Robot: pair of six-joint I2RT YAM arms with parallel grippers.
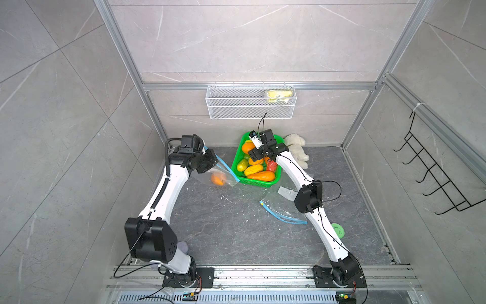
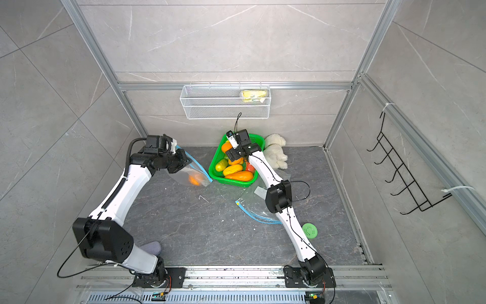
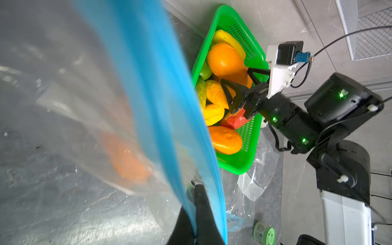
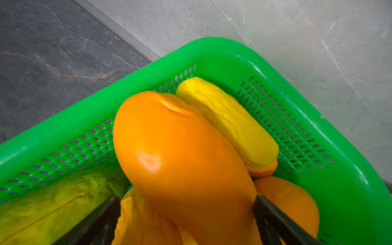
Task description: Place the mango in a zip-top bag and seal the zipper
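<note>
My left gripper is shut on the blue-zippered edge of a clear bag (image 1: 226,170), which hangs over the left of the floor. One orange fruit (image 1: 218,178) shows through the bag's film. The zipper strips (image 3: 163,102) run blurred across the left wrist view. Over the green basket (image 4: 65,110), my right gripper stands open, its fingers spread on either side of a large, smooth orange fruit (image 4: 183,159). Contact between those fingers and the fruit cannot be made out. Which fruit is the mango is not certain.
Other yellow, green, orange and red fruits crowd the basket, including a yellow one (image 4: 232,122). A second, flat bag (image 1: 283,207) lies in front of it. Behind right sits a white plush toy (image 1: 297,147). A green can (image 1: 337,231) stands far right. The front-centre floor is clear.
</note>
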